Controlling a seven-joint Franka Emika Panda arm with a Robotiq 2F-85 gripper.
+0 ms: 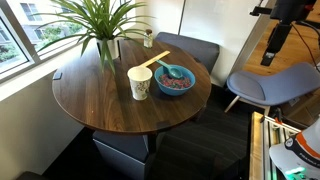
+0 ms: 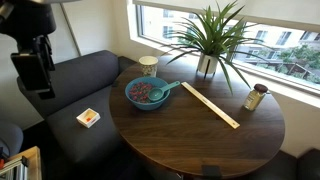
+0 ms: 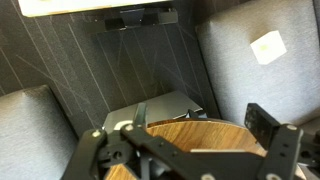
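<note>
On the round wooden table point(image 1: 85, 95) a blue bowl point(image 1: 178, 88) holds small reddish-brown pieces, with a teal spoon point(image 2: 162, 91) resting in it. A patterned paper cup point(image 1: 139, 88) stands upright beside the bowl. My gripper is open, its fingers spread wide with nothing between them. It hangs in the air off the table's side, apart from the bowl and cup, and shows at the upper right of exterior view 1. In the wrist view, the table's edge point(image 3: 205, 130) appears at the bottom, below floor and chairs.
A leafy plant point(image 2: 212, 40), a flat wooden strip point(image 2: 210, 104) and a small jar point(image 2: 256, 96) are on the table. Grey seats point(image 1: 268, 86) stand around it; one bears a small pale box point(image 2: 88, 118). The table's near side is clear.
</note>
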